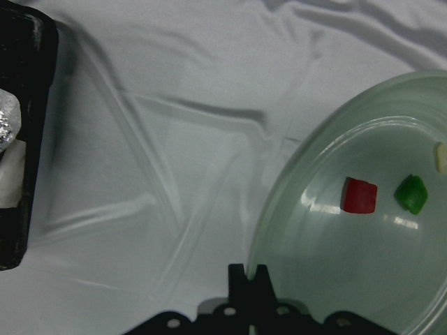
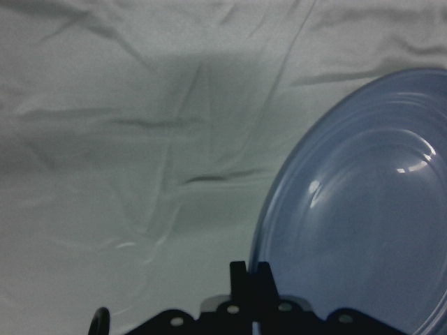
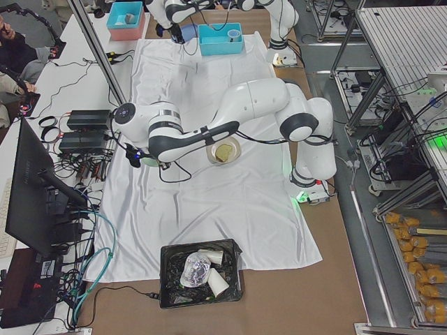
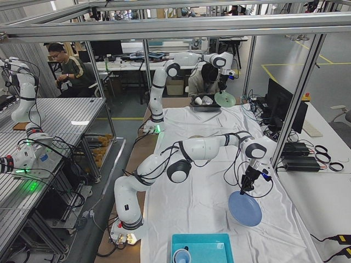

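A pale green plate [image 1: 349, 258], carrying a red piece [image 1: 360, 197], a green piece [image 1: 411, 194] and a pale piece partly cut off, is raised in my left gripper, which is shut on its rim. My right gripper is shut on the rim of a blue plate [image 2: 356, 230], seen over the white cloth [image 4: 208, 203]. In the camera left view the green plate is mostly hidden behind the left arm.
A black tray [image 3: 171, 279] with foil and white rolls stands at one end of the cloth, a turquoise bin [image 4: 216, 244] with a mug at the other. A bowl [image 3: 222, 151] sits mid-cloth. Monitors, cables and frame posts line the edge.
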